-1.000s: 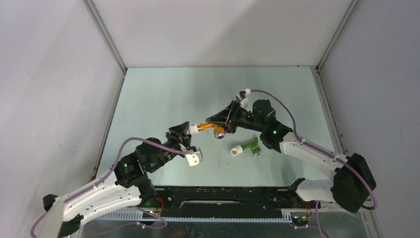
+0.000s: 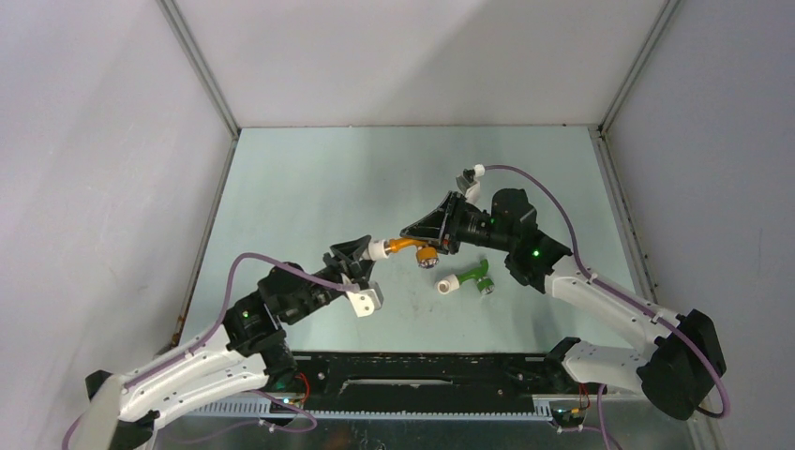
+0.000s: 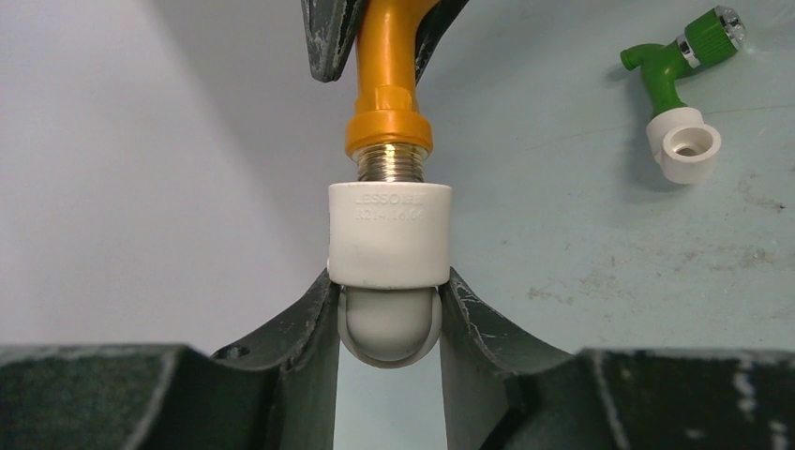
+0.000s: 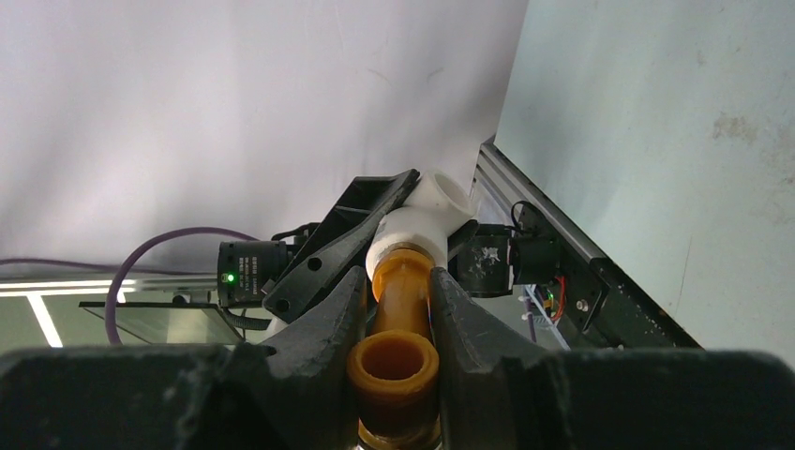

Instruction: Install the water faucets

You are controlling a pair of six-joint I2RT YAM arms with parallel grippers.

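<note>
An orange faucet point(image 2: 401, 243) is held by my right gripper point(image 2: 428, 234), shut on its body, with the round orange outlet point(image 4: 392, 366) facing the right wrist camera. My left gripper has its fingers on either side of a white elbow fitting point(image 3: 389, 234), touching it. The faucet's brass thread point(image 3: 390, 161) is at the fitting's end, much of it exposed in the left wrist view. A green faucet point(image 2: 476, 275) with a white fitting point(image 3: 684, 150) on it lies on the table below the right gripper.
The pale table point(image 2: 309, 169) is clear at the back and left. Walls point(image 2: 697, 187) border it at the back and sides, and a black rail point(image 2: 422, 366) runs along the front edge.
Compared with a second ago, both grippers and the orange faucet have shifted slightly right in the top view.
</note>
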